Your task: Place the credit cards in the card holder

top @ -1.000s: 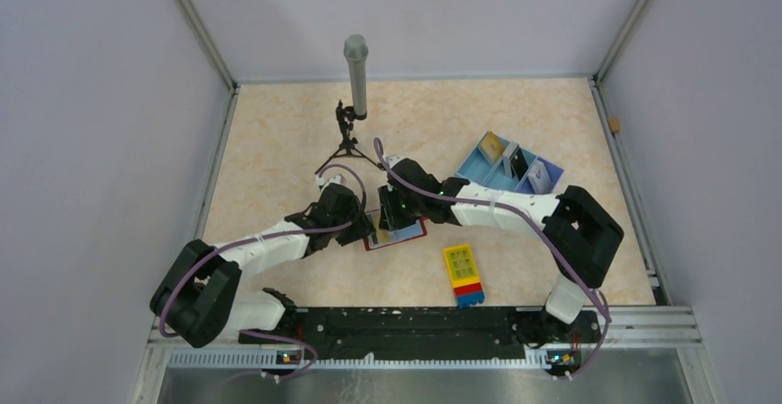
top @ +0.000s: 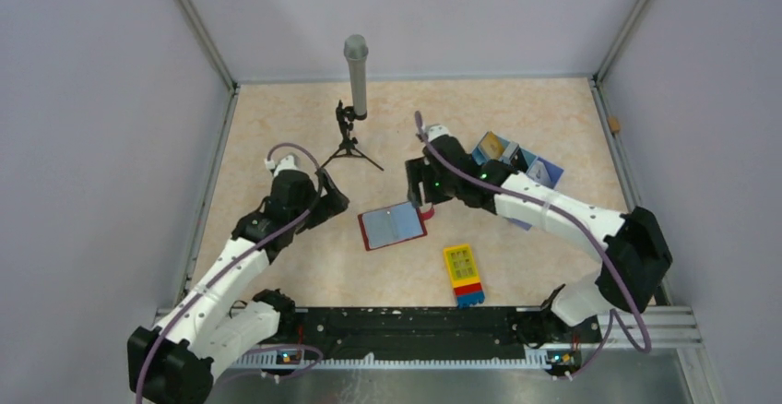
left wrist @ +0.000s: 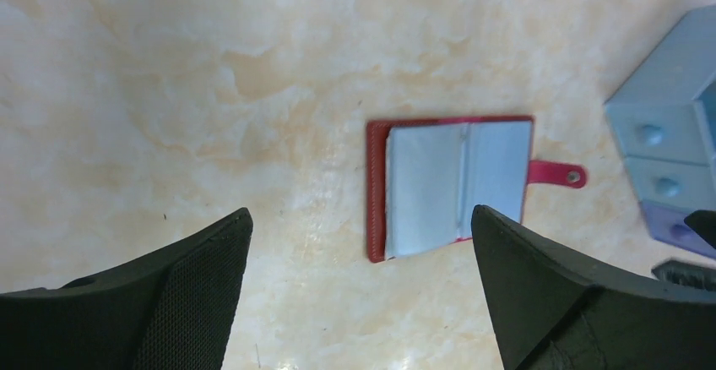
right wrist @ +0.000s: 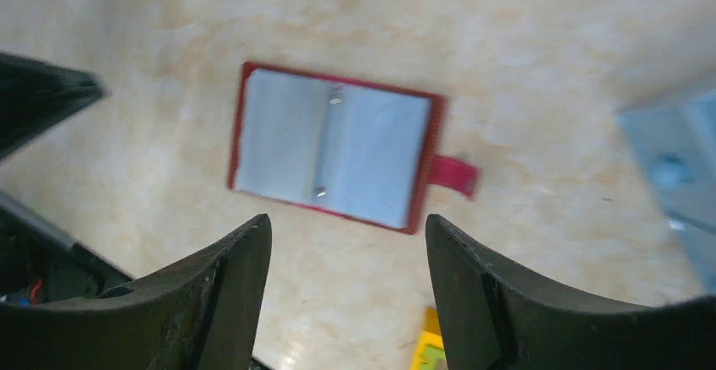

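Note:
The card holder (top: 392, 226) lies spread out flat on the table, dark red around its edge with pale blue pages on top. A red strap (left wrist: 557, 173) sticks out from its right side. Nothing is held by my open left gripper, which is to the left of the holder in the top view. Over the holder's upper right corner hangs my right gripper, also open and empty. Cards in tan, white and black stand in a blue divided tray (top: 556, 172) at the right, partly behind my right arm. Whether cards lie under the pages is hidden.
A toy-brick block (top: 463, 270) in yellow, red and blue sits at the front, right of the holder. At the back left stands a small black tripod (top: 349, 136) under a grey post. Bare table surrounds the holder's left and front sides.
Both arms have drawn away from the holder, the left one leftward, the right one to the right and up. The tan patch seen on the holder's left part is now covered by pale blue.

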